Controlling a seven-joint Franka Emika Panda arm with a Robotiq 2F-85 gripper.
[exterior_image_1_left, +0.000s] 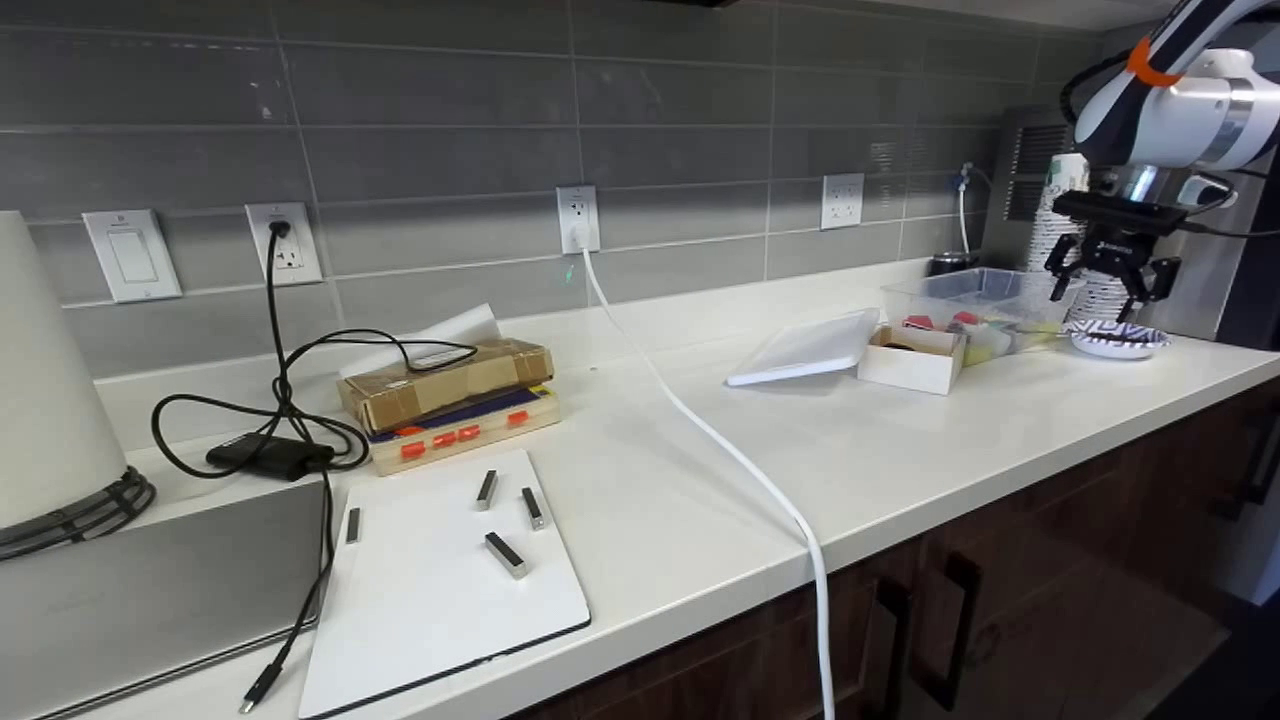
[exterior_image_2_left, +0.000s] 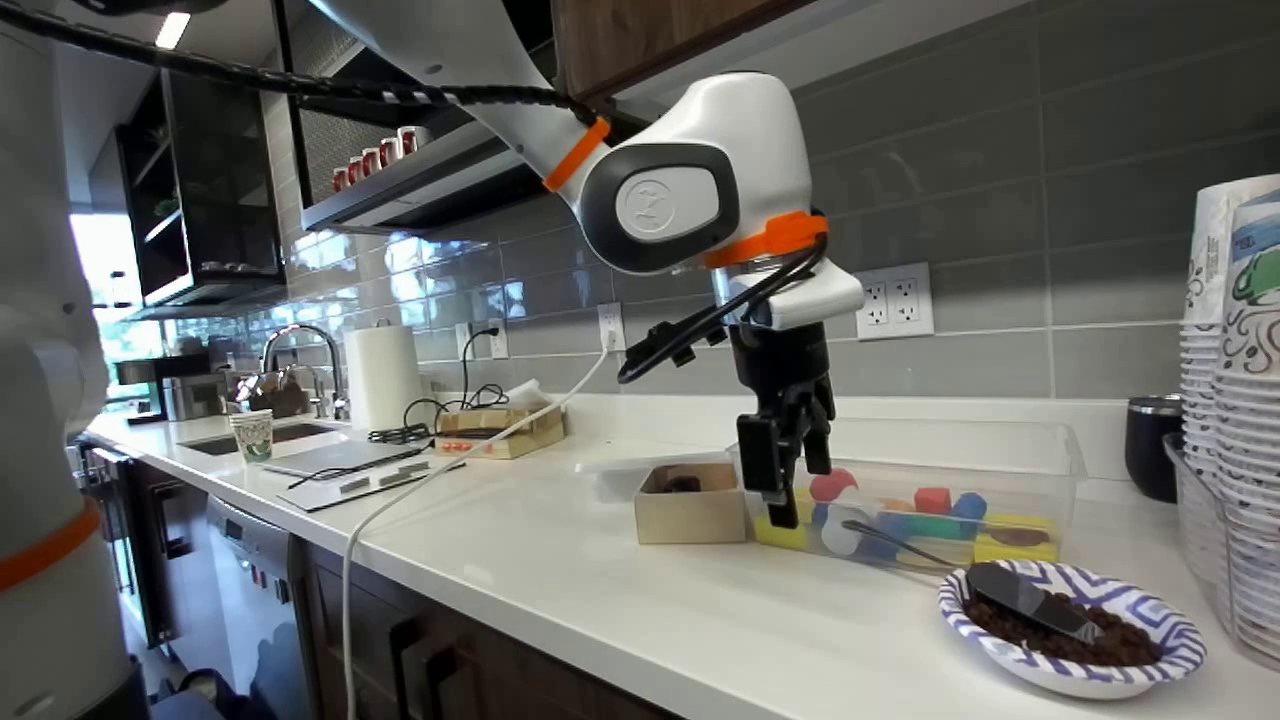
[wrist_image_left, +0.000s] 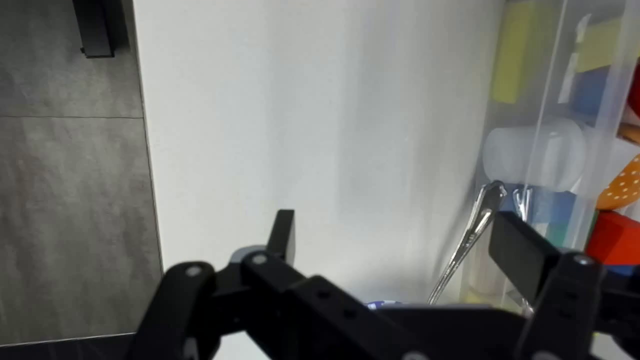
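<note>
My gripper (exterior_image_1_left: 1093, 304) hangs above the right part of the counter, its fingers apart and nothing between them. From exterior view 2, the gripper (exterior_image_2_left: 800, 492) appears in front of the clear plastic bin (exterior_image_2_left: 1029, 470), to the left of a patterned bowl (exterior_image_2_left: 1185, 628). Dark crumbly bits (exterior_image_2_left: 1122, 646) fill the bowl, and a dark-bladed utensil (exterior_image_2_left: 1029, 600) leans in it. In the wrist view, bare white counter shows between the spread fingers. A metal handle (wrist_image_left: 459, 252) runs beside the bin, and the bowl is mostly hidden by the gripper body.
The bin holds colourful blocks (exterior_image_2_left: 932, 500). An open small box (exterior_image_2_left: 692, 516) stands beside it, and stacked paper cups (exterior_image_2_left: 1212, 480) are at the right. A white cable (exterior_image_1_left: 732, 450) crosses the counter. Several dark bars lie on a white board (exterior_image_1_left: 420, 600). Mid-counter is largely clear.
</note>
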